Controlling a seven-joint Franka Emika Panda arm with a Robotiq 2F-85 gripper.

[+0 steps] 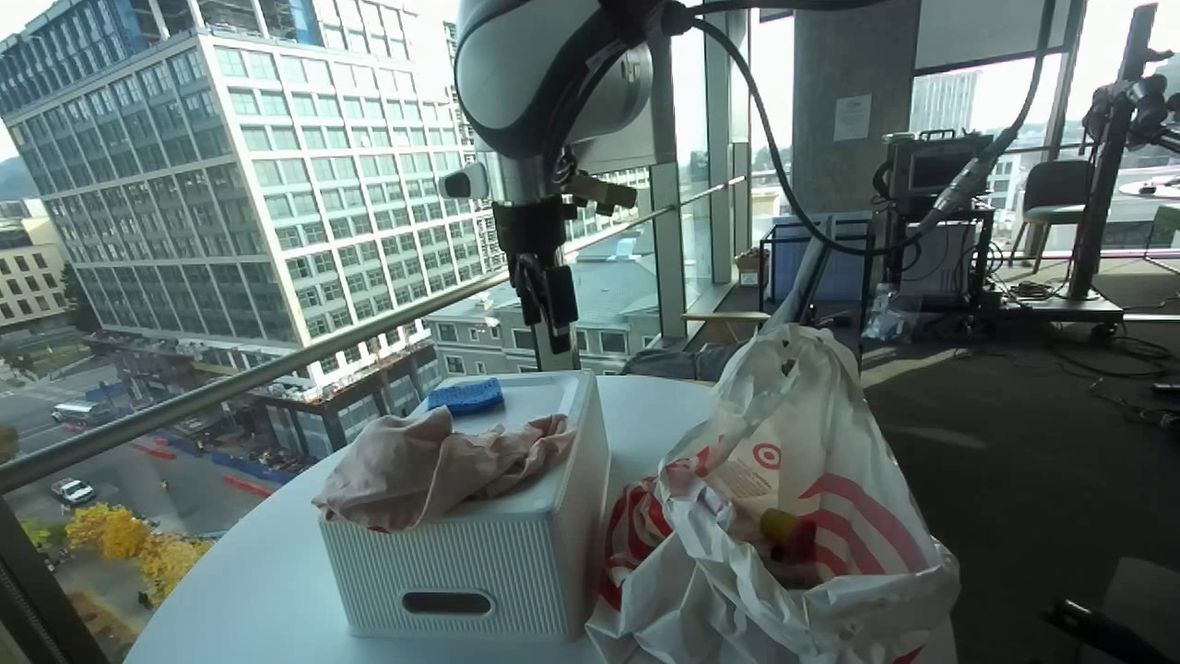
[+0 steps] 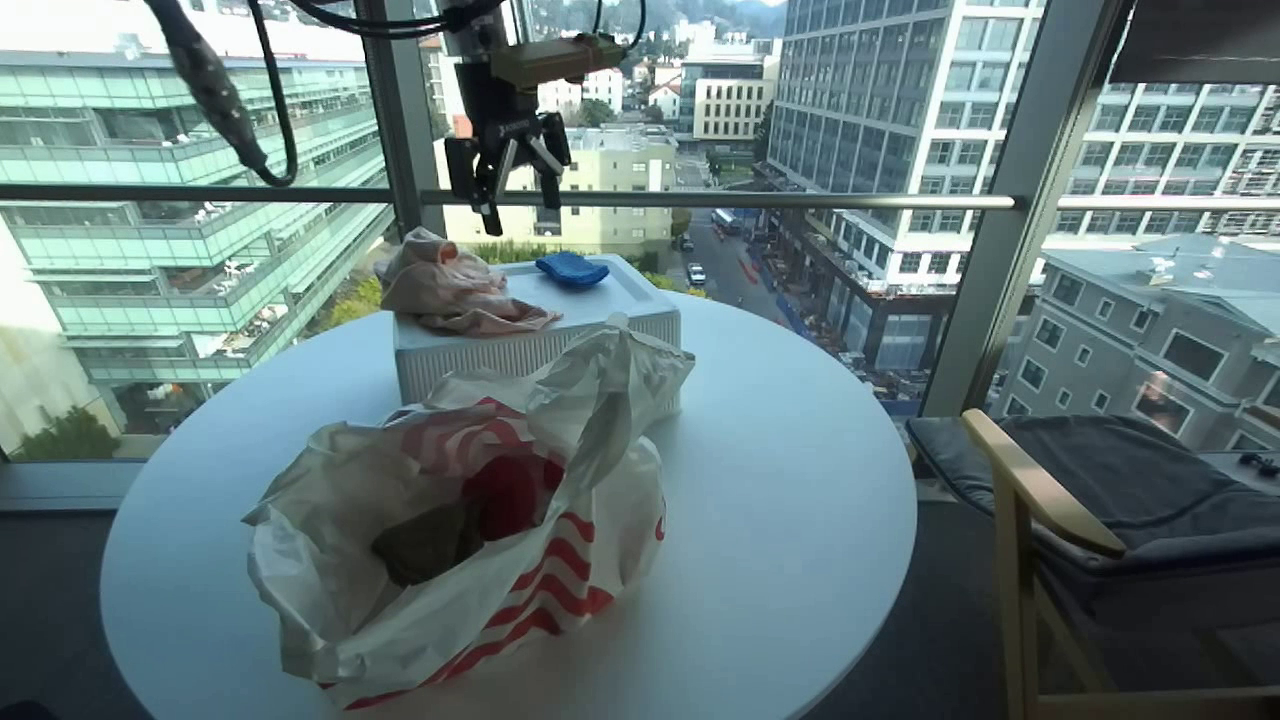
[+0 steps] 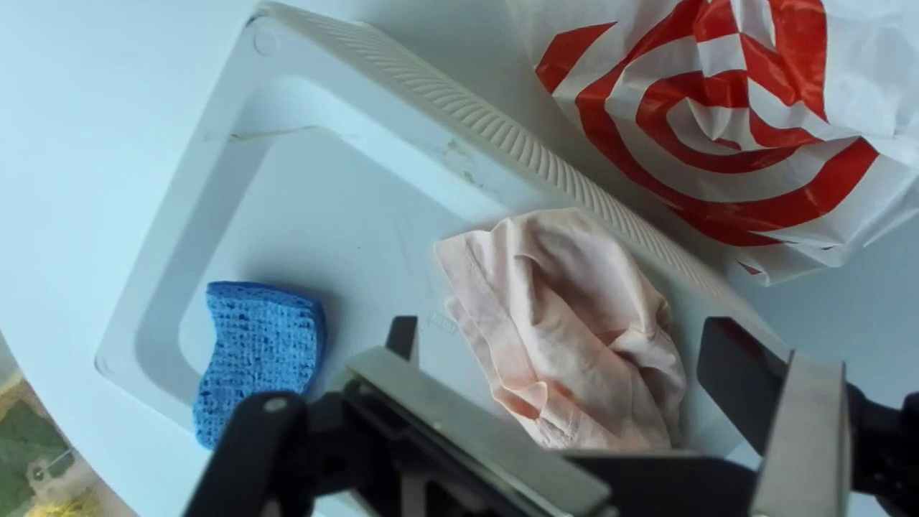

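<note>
My gripper [image 1: 549, 332] hangs above the lidded white box [image 1: 465, 564], clear of everything on it. In exterior view 2 the fingers stand apart, open, with only air between them. A crumpled pale pink cloth [image 3: 568, 336] lies on the lid; from the wrist view it appears between my fingers but well below them. The blue sponge [image 3: 263, 340] rests at the lid's other end, partly covered in that view by my gripper's left side. Beside the box stands a white plastic bag [image 2: 348, 528] with red print, its mouth open, holding a dark object [image 2: 426, 542] and a red one [image 2: 506, 494].
The round white table [image 2: 792, 480] has bare surface to the right of the bag in exterior view 2. A window rail [image 2: 840, 202] runs behind it. An armchair [image 2: 1104, 516] stands off the table's right side.
</note>
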